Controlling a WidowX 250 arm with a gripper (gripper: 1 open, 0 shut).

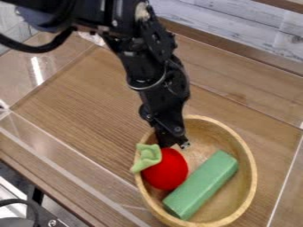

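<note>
My black gripper (166, 133) reaches down from the top left to the left rim of a round wooden bowl (240, 191) at the lower right, shut, with its fingertips just above a red tomato-like toy (166, 173) with a pale green leaf. What exactly lies between the fingers is hard to see. A green block (204, 182) lies in the bowl beside the red toy.
The wooden table (71, 106) is clear at the left and behind the bowl. Its front edge and a black cable run at the lower left. A white plank wall stands at the back.
</note>
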